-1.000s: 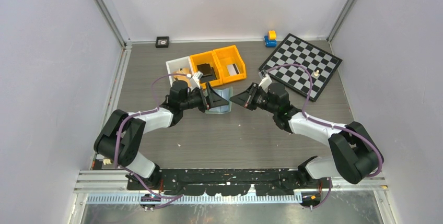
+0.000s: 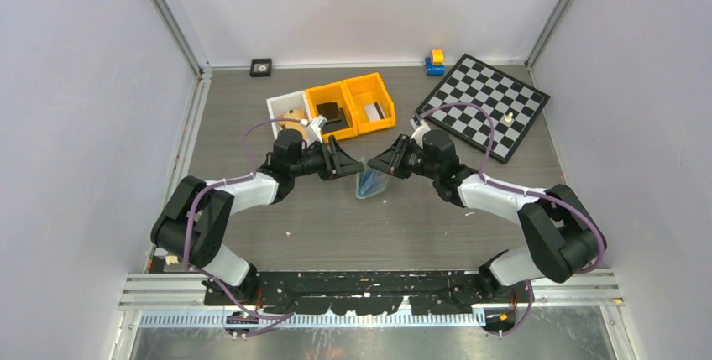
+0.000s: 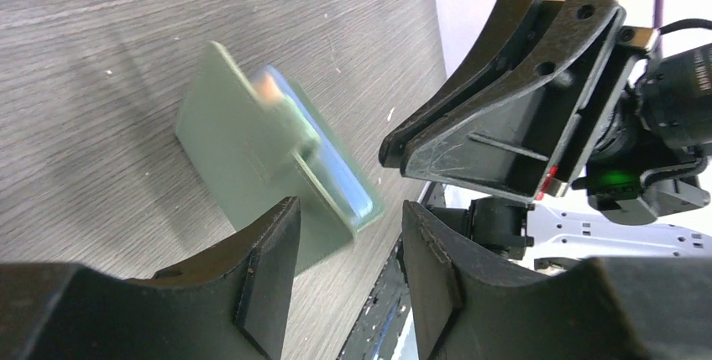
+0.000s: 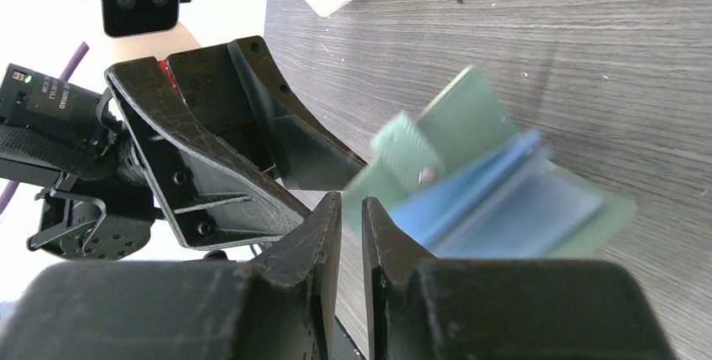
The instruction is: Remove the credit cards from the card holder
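A pale green card holder (image 2: pixel 363 189) is tilted just below the meeting point of my two grippers in the top view. Blurred in the left wrist view, the holder (image 3: pixel 243 146) shows a blue card (image 3: pixel 336 171) along its open side. Blue cards (image 4: pixel 525 200) also show against the holder (image 4: pixel 474 117) in the right wrist view. My left gripper has its fingertips apart, with the holder's end seen beyond the gap; whether it is pinched cannot be told. My right gripper is nearly closed, with nothing clearly between its fingers.
Behind the grippers stand yellow bins (image 2: pixel 372 76) and a white bin (image 2: pixel 275 108); a light card lies in the right yellow bin. A chessboard (image 2: pixel 529 91) lies at the back right. The front of the table is clear.
The holder has swung from lying flat across between the grippers to tilting downward toward the table's front. My right gripper has shifted slightly left; the left arm has barely moved.
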